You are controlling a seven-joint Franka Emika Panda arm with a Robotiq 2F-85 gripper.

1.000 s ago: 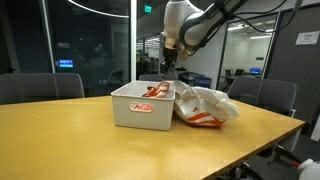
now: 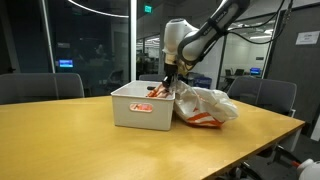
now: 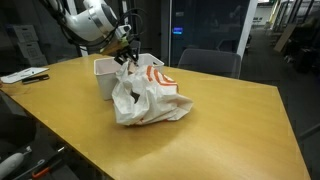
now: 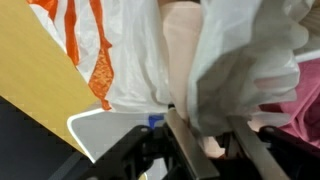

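A white plastic bag with orange print (image 3: 150, 95) hangs over the side of a white box (image 2: 143, 110) and spreads onto the table. My gripper is down at the box's rim, at the bag's upper end. In the wrist view, crumpled bag plastic lies at and between the dark fingers. Whether they grip it cannot be made out. Inside the box, dark and orange-red items show only in part.
The wooden table (image 2: 60, 120) is clear to the left of the box in exterior view 1. Chairs (image 2: 262, 95) stand along the table's far side. A dark object and papers (image 3: 25, 75) lie at the table's far left in exterior view 2.
The arm has come down from above the box to the bag at its rim. The bag and box look much the same.
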